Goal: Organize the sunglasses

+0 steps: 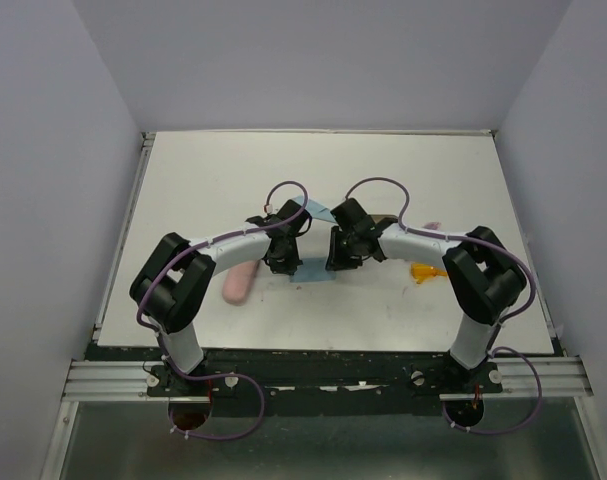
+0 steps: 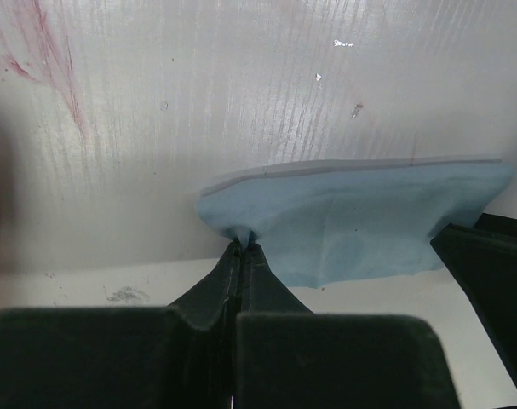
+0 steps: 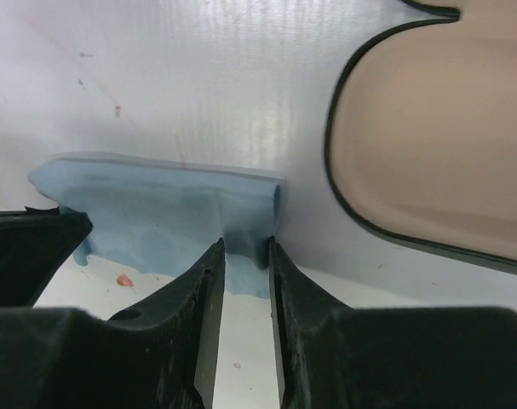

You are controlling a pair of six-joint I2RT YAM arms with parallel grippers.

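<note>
A small folded blue-grey cloth (image 1: 313,270) lies on the white table between my two grippers. My left gripper is shut on the cloth's left end, which puckers between its fingertips. At the opposite end, my right gripper has its fingers parted, with the cloth's right edge reaching in between them. A pink pouch-like case (image 1: 240,283) rests just left of the left gripper. The tan case with a dark rim (image 3: 437,128) sits beside the cloth's right edge, mostly hidden by the right arm from above. I cannot make out any sunglasses.
Behind the arms lies a light blue strip (image 1: 321,212). A yellow item (image 1: 424,272) is partly covered by the right arm, with a small pinkish item (image 1: 432,226) farther back. The table's front (image 1: 313,325) and back are otherwise bare.
</note>
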